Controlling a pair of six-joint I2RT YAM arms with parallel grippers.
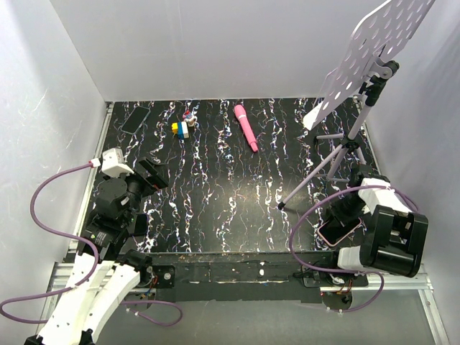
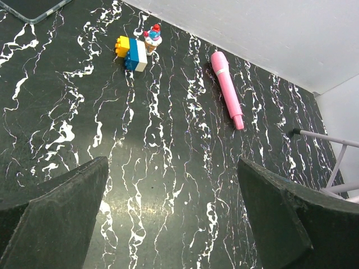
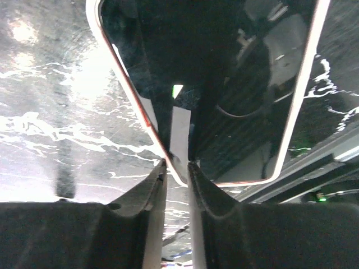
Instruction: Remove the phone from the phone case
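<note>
Near the front right of the table lies a dark phone [image 1: 340, 226] inside a case with a pale pinkish rim. In the right wrist view the glossy phone screen [image 3: 241, 120] is framed by the case rim [image 3: 305, 75]. My right gripper is narrowly open at the rounded lower-left corner, its fingertips [image 3: 162, 170] a small gap apart. Part of the rim passes behind them; contact cannot be judged. Well away from the phone, my left gripper stands wide open over bare table, nothing between its fingers.
A metal stand [image 1: 314, 175] with a perforated panel rises beside the right arm. Toward the back lie a pink stick [image 1: 246, 128], toy blocks [image 1: 180, 130] and another dark flat slab [image 1: 135, 119]. The middle of the table is clear.
</note>
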